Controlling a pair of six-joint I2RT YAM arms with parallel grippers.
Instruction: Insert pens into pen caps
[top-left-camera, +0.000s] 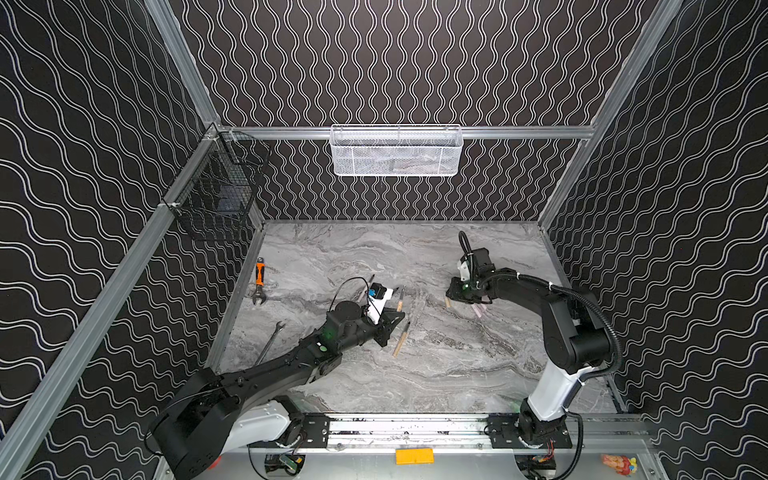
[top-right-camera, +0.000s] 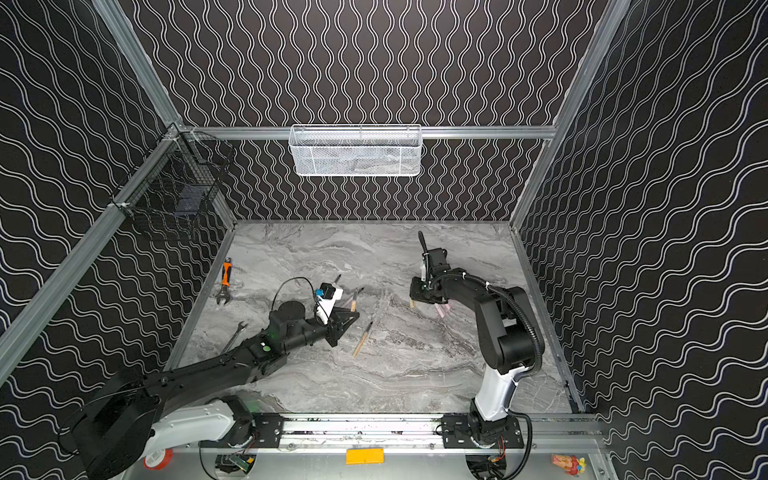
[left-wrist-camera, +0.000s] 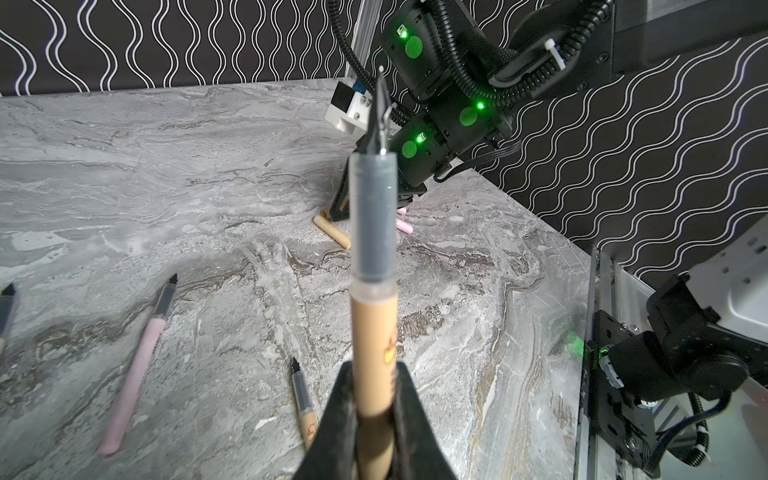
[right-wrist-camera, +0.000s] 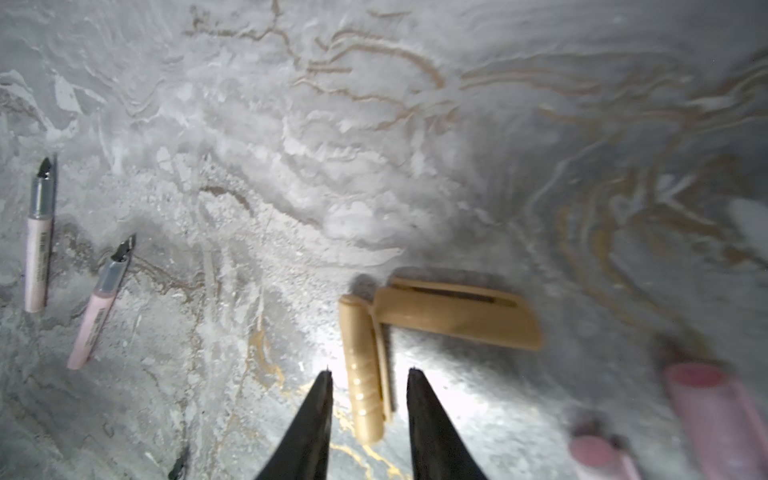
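My left gripper is shut on a tan pen, whose bare dark nib points up in the left wrist view. Over at the right of the table, my right gripper has its fingers parted. A tan cap lies on the table between and just ahead of those fingertips; contact cannot be made out. A second tan cap lies nearly crosswise at its far end. Two pink caps, one large in view and one lower, are to the right.
Uncapped pens lie loose mid-table: a pink pen, a tan pen and another at the left edge. An orange-handled wrench and a spanner lie at the left. The table's back is clear.
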